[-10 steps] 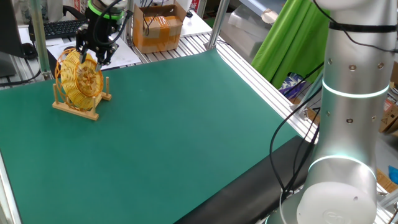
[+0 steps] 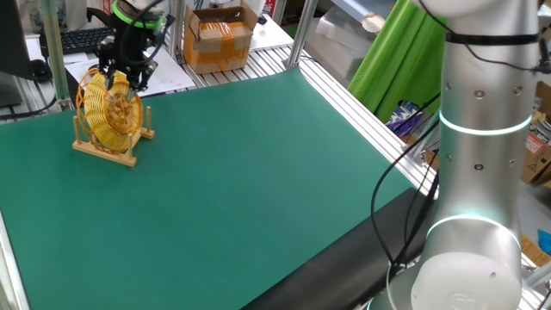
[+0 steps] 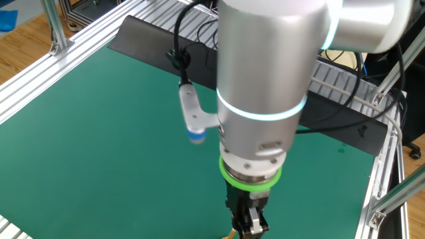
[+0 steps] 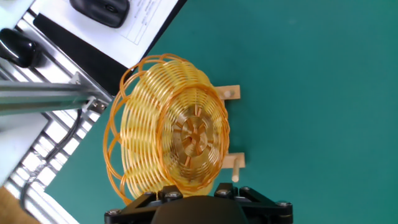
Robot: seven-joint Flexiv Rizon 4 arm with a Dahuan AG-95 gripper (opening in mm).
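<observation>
A yellow woven basket (image 2: 110, 119) with an orange looped rim stands on its side in a small wooden rack (image 2: 105, 154) at the far left of the green table. In the wrist view the basket (image 4: 142, 127) shows its round base facing right, and two ends of the rack (image 4: 234, 160) stick out beyond it. My gripper (image 2: 120, 81) is at the basket's upper edge, its two fingers spread apart. Whether they touch the wicker cannot be made out. The second exterior view shows the gripper (image 3: 250, 229) at the bottom edge, with the basket nearly all out of frame.
A metal post (image 2: 56, 56) rises close behind the basket at the table's edge. Beyond it lie a keyboard (image 2: 79, 40), papers and a mouse (image 4: 102, 9). A cardboard box (image 2: 219, 39) stands behind the table. The green mat (image 2: 232, 181) is clear across the middle and right.
Over the last second my gripper has shifted slightly left, closer over the basket's upper edge. The arm at the right has swung a little left too. Basket and rack have stayed put.
</observation>
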